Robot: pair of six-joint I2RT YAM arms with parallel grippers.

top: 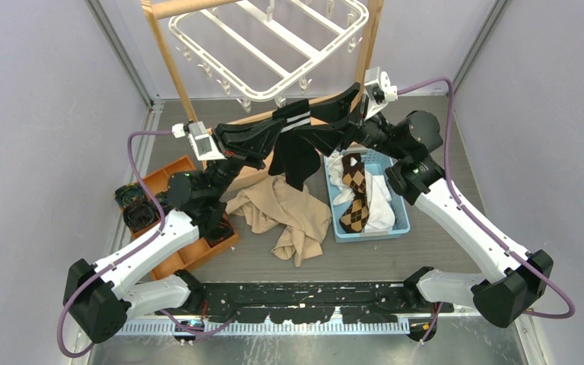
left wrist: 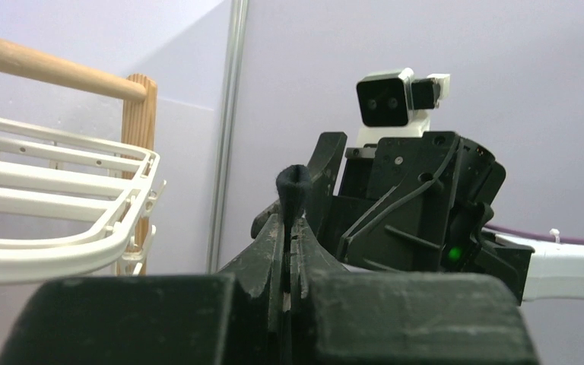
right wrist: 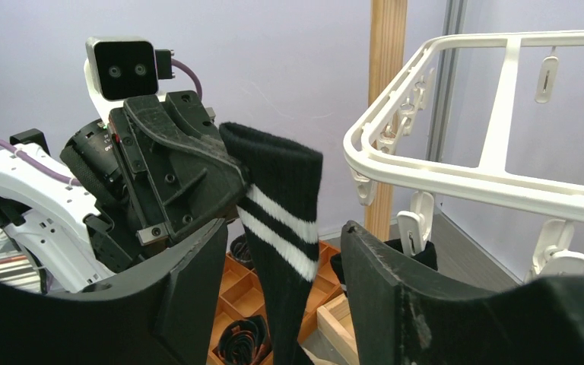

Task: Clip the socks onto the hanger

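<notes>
A black sock with two white stripes [right wrist: 285,220] hangs from my left gripper [top: 280,128], which is shut on it near the cuff. Edge-on in the left wrist view, the sock [left wrist: 293,190] sticks up between the closed fingertips. My right gripper [top: 309,123] faces it from the right with its fingers apart; in the right wrist view the striped cloth appears between those fingers, and contact cannot be told. Just beyond both grippers is the white hanger [top: 315,57], with clips [right wrist: 414,224] along its edge. Another dark piece of cloth [right wrist: 426,255] shows behind a near clip.
A blue basket [top: 371,236] holds patterned and white socks. Beige cloth [top: 289,209] lies on the floor, beside an orange divided tray [top: 186,258] with dark rolled items. The wooden frame [top: 169,61] rises around the hanger.
</notes>
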